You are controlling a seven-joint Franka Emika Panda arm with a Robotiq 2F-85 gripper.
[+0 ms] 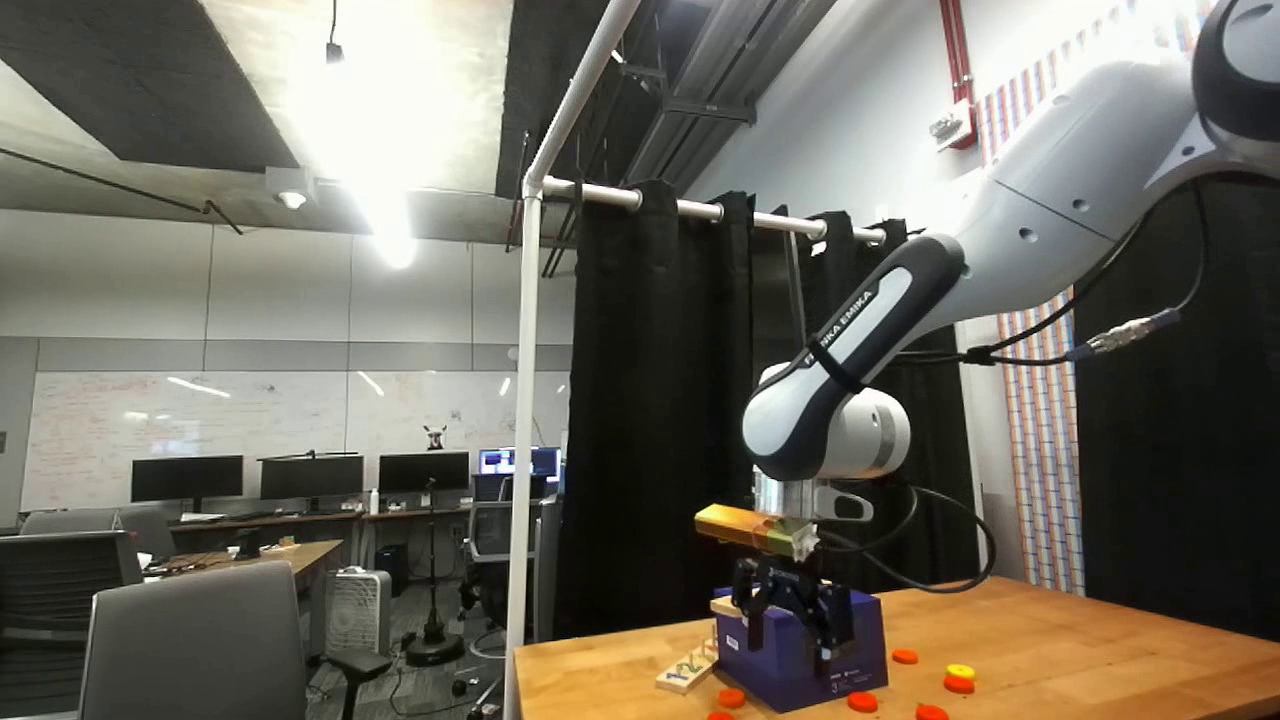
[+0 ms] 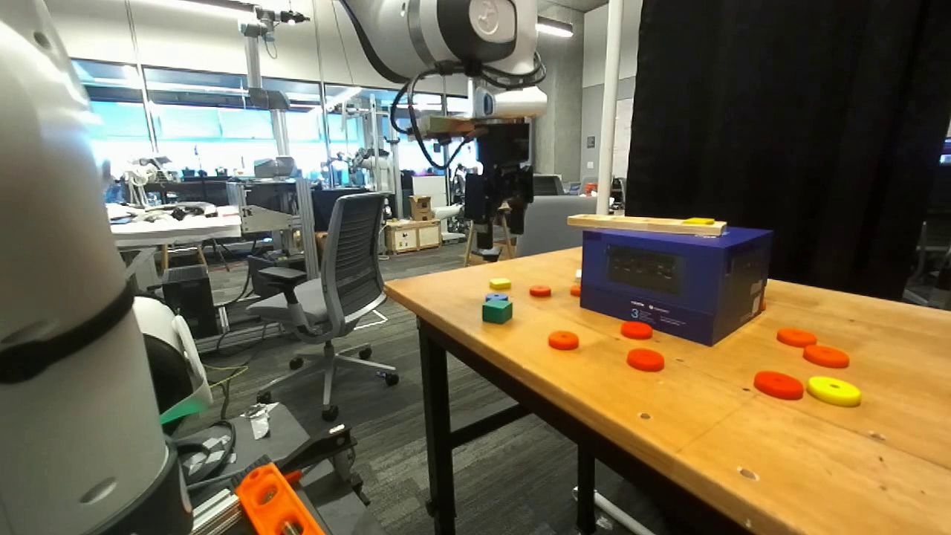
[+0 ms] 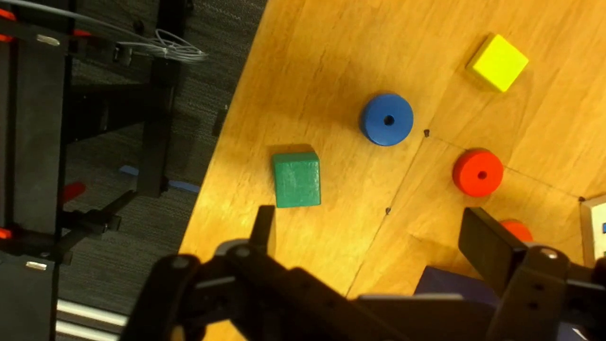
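With its fingers wide apart and nothing between them, my open gripper hangs above the table near its edge. Ahead of the left finger in the wrist view lies a green cube (image 3: 298,181). A blue disc (image 3: 387,120) with a centre hole sits farther up, and a yellow block (image 3: 498,62) lies at the upper right. Red discs (image 3: 478,173) lie to the right, one partly hidden by the right finger. In exterior view 2 the gripper (image 2: 501,236) is well above the green cube (image 2: 497,310).
A blue box (image 2: 677,276) stands on the table (image 2: 570,419), bearing a wooden board (image 2: 637,223) with a yellow piece on top. More red discs and a yellow disc (image 2: 834,391) are scattered around it. The table edge runs close to the green cube.
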